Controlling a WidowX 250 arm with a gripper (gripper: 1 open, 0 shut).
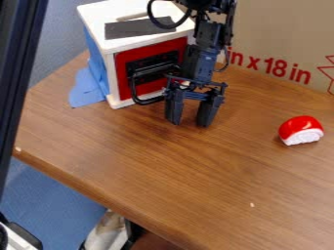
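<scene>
The black gripper (190,112) hangs low over the wooden table, in front of a white box with a red front (131,61). Its two fingers point down and stand apart, with nothing seen between them. A black handle or cable shape runs across the red front, partly behind the arm. A red and white rounded object (300,128) lies on the table to the right, apart from the gripper.
A blue sheet (88,90) lies left of the box. Cardboard with red print (287,54) stands behind. The table (170,186) is clear in the front and middle; its left edge drops to a blue floor.
</scene>
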